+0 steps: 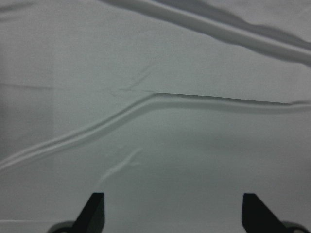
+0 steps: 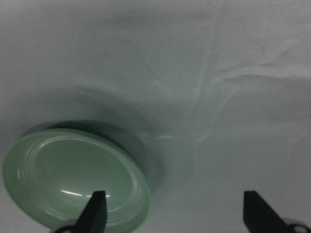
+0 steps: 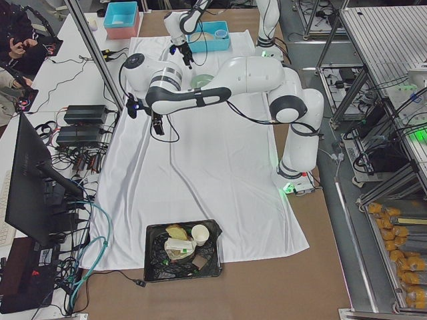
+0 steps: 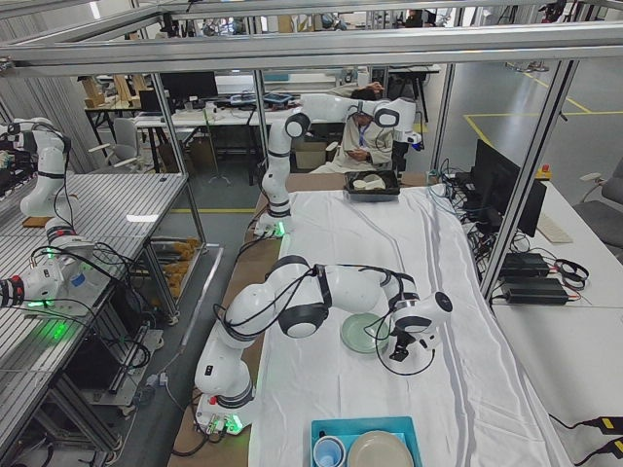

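Observation:
A green plate [image 2: 73, 170] lies on the white cloth [image 4: 458, 409]; in the right wrist view it sits low left, under my open right gripper, nothing between its fingers. In the camera right view the plate [image 4: 354, 333] is just left of the near arm's gripper. My left gripper stands open over bare wrinkled cloth, nothing between its fingers. In the camera left view the near arm reaches leftward across the cloth, its gripper [image 3: 147, 113] at the left side.
A black tray [image 3: 155, 270] with food waste and a white cup stands at one end. A blue bin [image 4: 326, 428] with a plate and cup stands at the other. A monitor [image 3: 27, 187] and cables line the side. The middle cloth is clear.

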